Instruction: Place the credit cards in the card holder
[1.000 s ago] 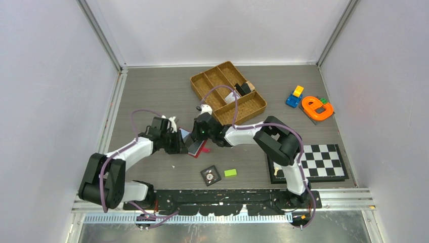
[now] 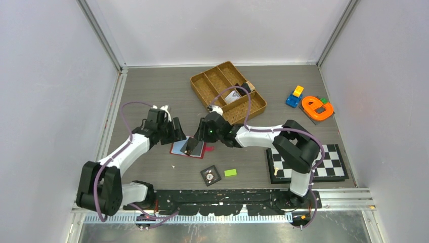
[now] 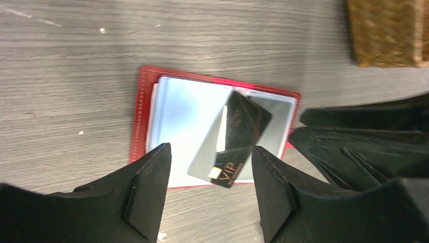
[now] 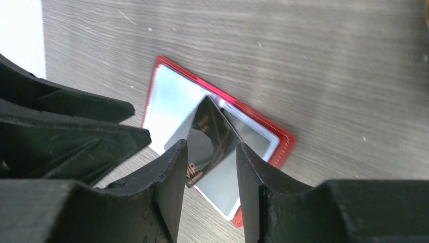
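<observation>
A red card holder [image 3: 141, 111] lies open on the table, with a pale sleeve [image 3: 187, 111] and grey one showing. A dark card [image 3: 243, 126] lies slanted across it, a grey card partly under it. My left gripper stands open above the holder's near side, nothing between its fingers. My right gripper hovers over the dark card from the right, fingers apart and empty. Each gripper appears in the other's wrist view as black fingers at the edge.
A wicker tray [image 2: 205, 88] with cards and dark items stands behind. A black square object [image 2: 210, 175] and a green block [image 2: 230, 172] lie in front. A chessboard [image 2: 329, 164] and toys [image 2: 316, 109] are at the right.
Both grippers have drawn apart, the left back to the left and the right toward the right. More of the card holder now shows in the top view.
</observation>
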